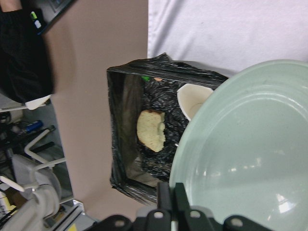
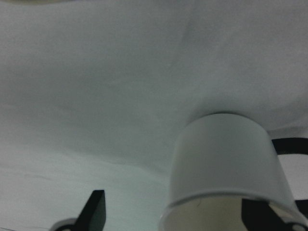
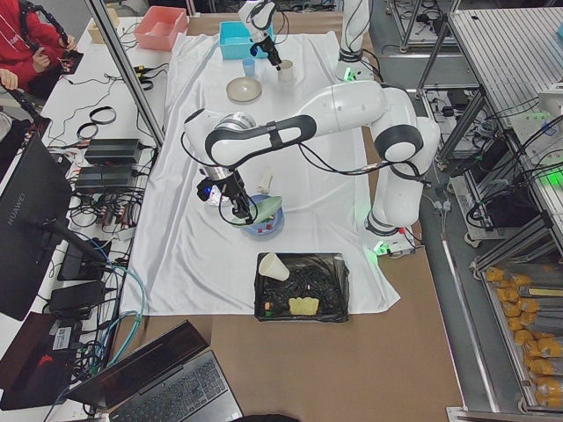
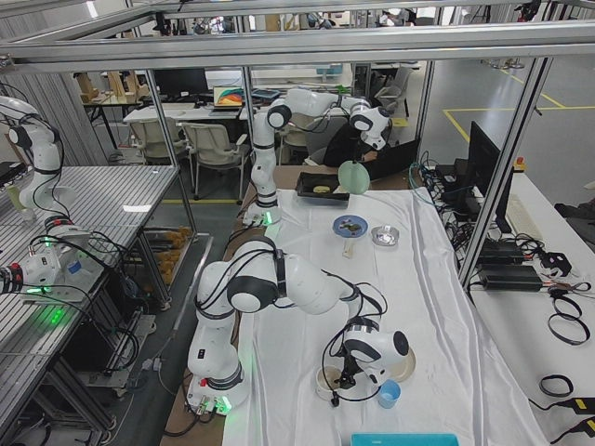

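Observation:
A pale green plate (image 1: pixel 245 144) is raised in my left gripper, which is shut on it; it also shows (image 4: pixel 353 177) in the camera right view, tilted. Below lies a black bin-lined tray (image 3: pixel 329 290) holding a piece of bread (image 1: pixel 150 130) and a white cup (image 3: pixel 274 265). My right gripper is open round a white cup (image 2: pixel 221 154) near the far end of the cloth; whether it touches the cup I cannot tell.
A blue plate (image 4: pixel 350 223) with bits on it and a foil dish (image 4: pixel 386 236) sit on the white cloth. A beige bowl (image 3: pixel 244 89), a blue cup (image 4: pixel 389 395) and a cyan bin (image 3: pixel 236 35) are at the far end.

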